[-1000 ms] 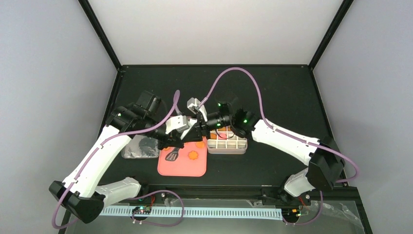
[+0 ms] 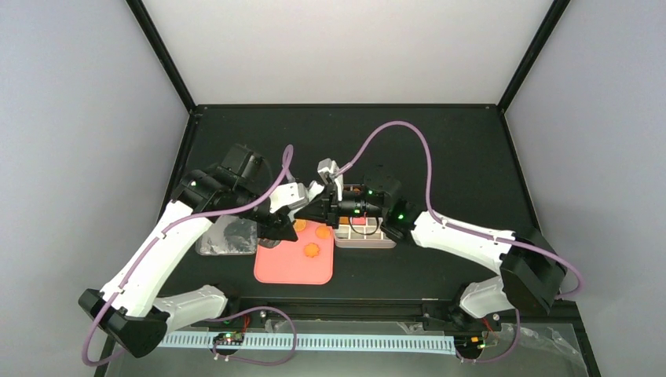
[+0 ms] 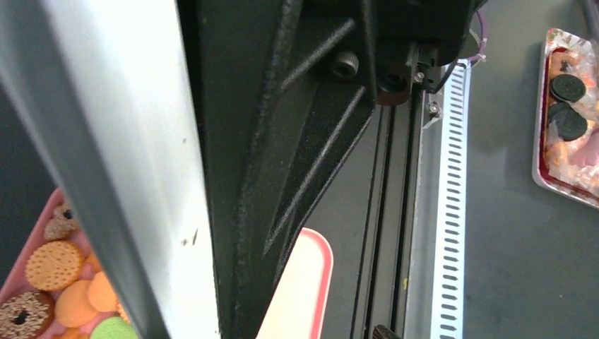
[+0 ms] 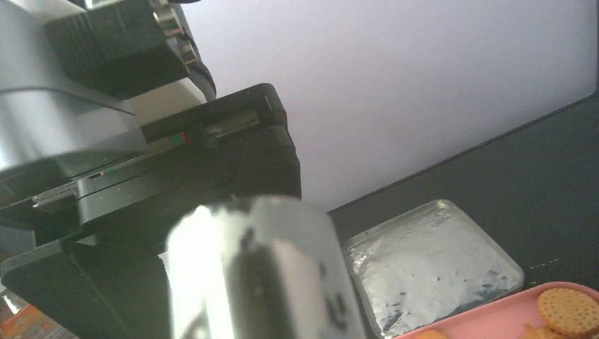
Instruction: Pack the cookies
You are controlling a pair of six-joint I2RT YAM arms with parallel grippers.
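Note:
My left gripper (image 2: 284, 228) and right gripper (image 2: 311, 210) meet closely above the pink tray (image 2: 294, 272); their fingers overlap and hide each other. The metal spatula's head (image 2: 269, 243) peeks out under the left gripper. A shiny metal handle (image 4: 265, 275) fills the lower middle of the right wrist view; which gripper grasps it does not show. Several cookies lie on the tray, among them a flower-shaped orange cookie (image 2: 312, 250) and a round orange cookie (image 3: 54, 265). To the right stands the sectioned box (image 2: 366, 243), partly covered by the right arm.
A clear tray (image 2: 226, 250) lies left of the pink tray, partly under the left arm. The left wrist view also has a red tray with wrapped cookies (image 3: 568, 88) beyond the white slotted rail (image 3: 449, 212). The table's right side (image 2: 455, 181) is otherwise clear.
The right arm has shifted slightly to the right, bringing its gripper over more of the sectioned box. The spatula's head has swung up and left, and less of it shows. The left arm has barely moved.

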